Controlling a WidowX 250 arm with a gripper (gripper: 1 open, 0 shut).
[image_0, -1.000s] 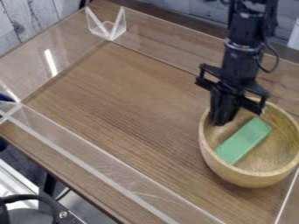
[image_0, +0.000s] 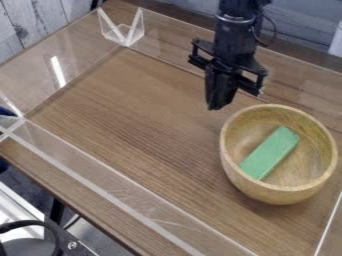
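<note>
My gripper (image_0: 218, 100) hangs over the middle-right of the wooden table, its black body reaching down from the top, shut with nothing visible between its fingers. Below and right of it sits a round tan bowl (image_0: 310, 172) with a green block (image_0: 271, 153) lying inside. The fingertips are outside the bowl, above and left of its rim.
A clear angular object (image_0: 123, 28) stands at the back left. The left and middle of the table (image_0: 114, 130) are otherwise clear. A dark cable or part (image_0: 27, 236) is at the lower-left corner.
My gripper has moved up and left, away from over the bowl and the green block. The bowl and block are in about the same place.
</note>
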